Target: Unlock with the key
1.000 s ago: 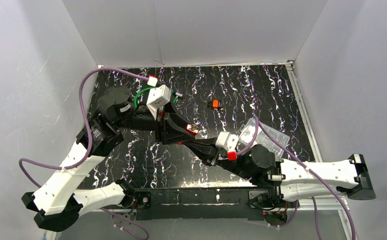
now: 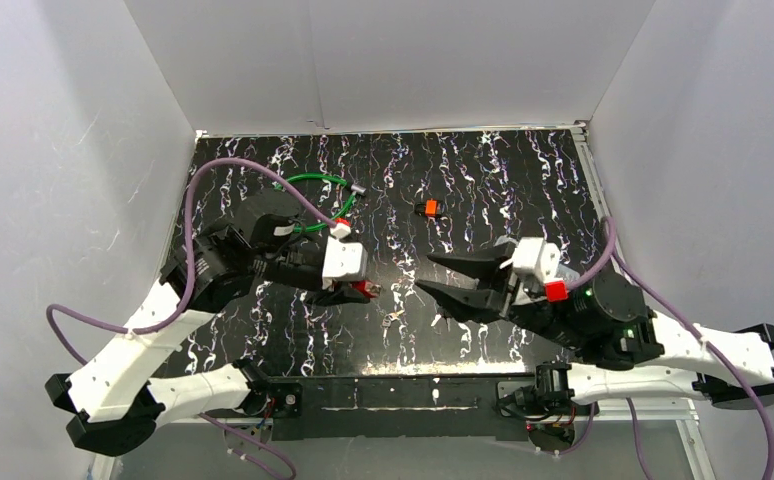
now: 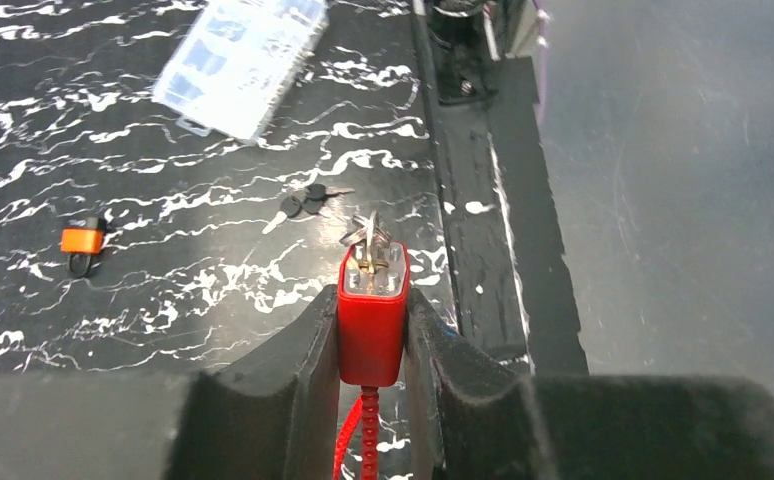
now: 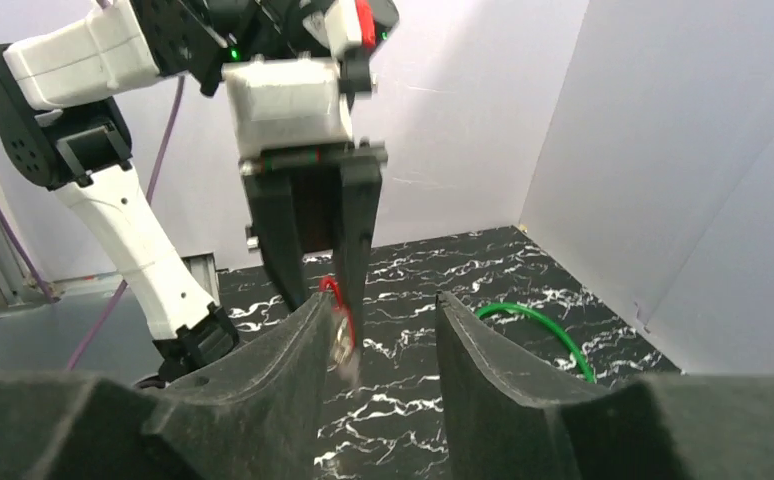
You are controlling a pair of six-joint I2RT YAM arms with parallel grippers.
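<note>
A red lock (image 3: 372, 335) with a braided red cable (image 3: 369, 425) below it is clamped between the fingers of my left gripper, its metal face upward. A key with a ring (image 3: 368, 236) stands at that face; how deep it sits is hard to tell. From above, the red lock (image 2: 366, 289) shows at the tips of my left gripper (image 2: 353, 290). Apart from it, to the right, my right gripper (image 2: 427, 273) is open and empty. The gap between its fingers is clear in the right wrist view.
Loose black-headed keys (image 3: 303, 203) lie on the dark marbled table. An orange padlock (image 2: 430, 208) rests farther back, and a green cable lock (image 2: 315, 177) lies back left. The clear plastic box (image 3: 238, 65) is mostly behind the right arm in the top view.
My right gripper has drawn away to the right from the red lock and opened wider. The left gripper, still holding the lock, has moved down.
</note>
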